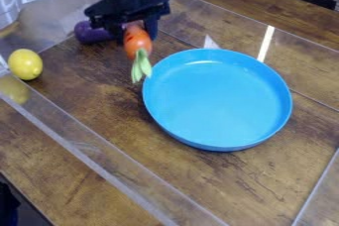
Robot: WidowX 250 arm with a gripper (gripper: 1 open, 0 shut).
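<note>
My black gripper [135,24] is raised at the upper middle, shut on a toy carrot [138,44]. The carrot hangs with its orange body under the fingers and its pale green leaves pointing down, left of the blue plate's upper-left rim. A purple eggplant [93,32] lies behind, just left of the gripper and partly hidden by it.
A large blue plate [216,103] fills the right middle of the wooden surface. A yellow lemon-like object [26,63] sits at the left by a clear wall. The front and upper right are mostly clear.
</note>
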